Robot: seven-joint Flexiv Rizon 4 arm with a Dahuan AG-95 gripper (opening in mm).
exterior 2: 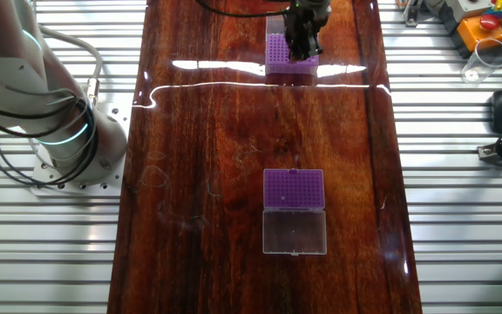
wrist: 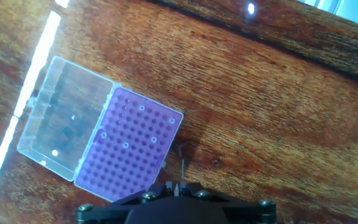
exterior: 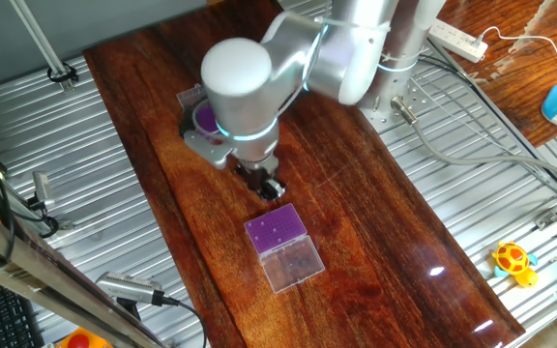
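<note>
An open box with a purple perforated rack [exterior: 277, 226] and a clear lid [exterior: 292, 264] lies on the wooden table. In the wrist view several pale rings dot its purple rack [wrist: 129, 146]. Just beyond the rack's edge, above the table, is my gripper [exterior: 273, 189]. Its fingertips [wrist: 176, 188] meet at the bottom of the wrist view, so it looks shut. A faint thin line shows ahead of them; whether anything slim is between them I cannot tell. A second open box, its purple rack [exterior 2: 294, 188] nearer in exterior view 2, is partly covered by the arm in exterior view 1.
Bare wood [exterior: 385, 251] stretches to the right of the boxes. A clear cup [exterior 2: 485, 63] stands off the table among devices. Beyond the table's edge sit a toy turtle [exterior: 513, 259] and a power strip [exterior: 457, 41].
</note>
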